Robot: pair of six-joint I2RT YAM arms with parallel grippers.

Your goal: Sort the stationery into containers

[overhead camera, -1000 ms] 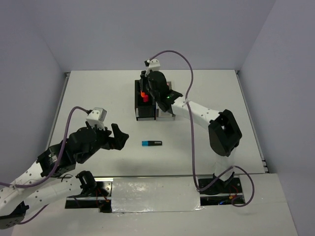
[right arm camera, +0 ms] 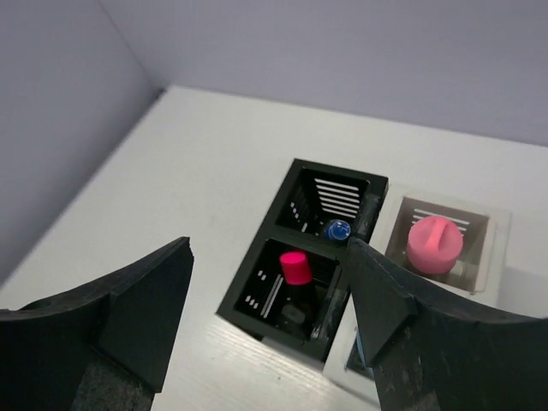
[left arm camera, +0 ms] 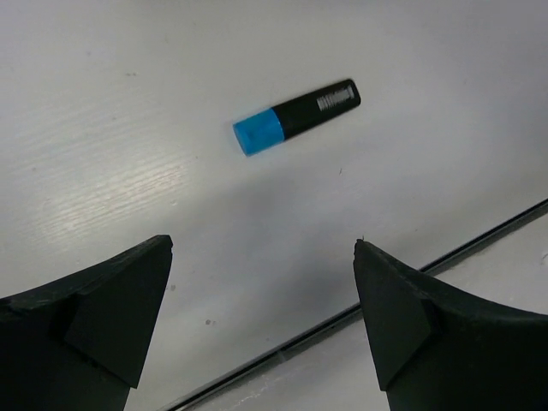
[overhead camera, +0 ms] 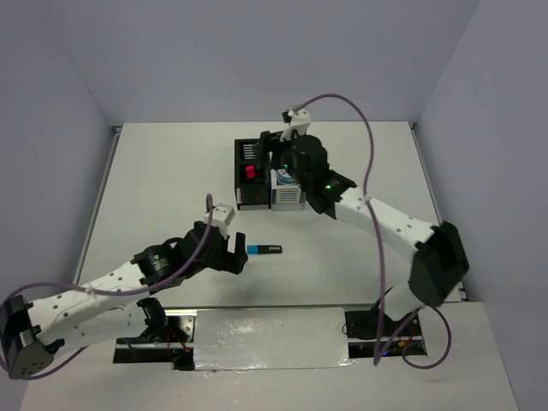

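A highlighter [overhead camera: 264, 249] with blue cap and black body [left arm camera: 312, 110] lies on the white table. My left gripper [overhead camera: 229, 250] is open beside it, nothing between its fingers. My right gripper [overhead camera: 270, 150] is high over the containers, open, with nothing between its fingers in the right wrist view. A black two-compartment container [right arm camera: 272, 230] holds a blue item [right arm camera: 337, 230] at the back and a red-capped item [right arm camera: 297, 268] in front. The grey container [right arm camera: 491, 247] beside it holds a pink item [right arm camera: 435, 246]; its front compartment is partly hidden.
Grey walls bound the back and sides. The table [overhead camera: 163, 171] is clear left and right of the containers. A dark rail [left arm camera: 310, 338] runs along the front edge.
My right gripper has moved rightward above the containers, its arm swinging right. My left gripper has moved right, toward the highlighter.
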